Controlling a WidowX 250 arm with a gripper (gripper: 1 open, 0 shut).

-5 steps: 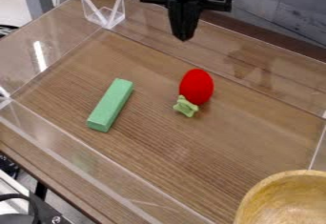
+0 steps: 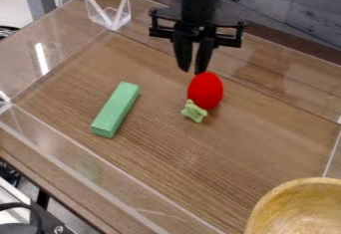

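Note:
My black gripper hangs at the upper middle, fingers pointing down and close together, shut with nothing seen between them. Just below and right of it is a red oval object, with a small light green piece at its lower left. A mint green block lies to the left on the wooden table.
A clear plastic holder stands at the upper left near the back. A yellow bowl sits at the lower right corner. The table's left edge is in view; its middle front and right side are otherwise clear.
My gripper has moved down and toward the front, closer to the red object. The objects on the table have not visibly moved.

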